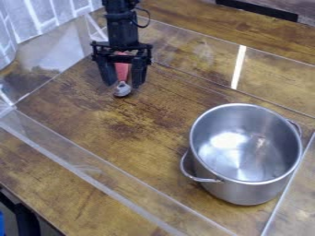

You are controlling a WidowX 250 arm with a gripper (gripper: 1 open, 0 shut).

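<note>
The black gripper [123,69] hangs at the upper left over the wooden table, its fingers on either side of a small object [123,68] with a red top and a pale, silvery lower part. Whether the fingers touch it or are closed on it cannot be told at this size.
A large steel pot [241,150] with side handles stands at the right. The middle and lower left of the wooden table [123,157] are bare. Clear plastic panels or edging [37,147] run along the sides of the work area.
</note>
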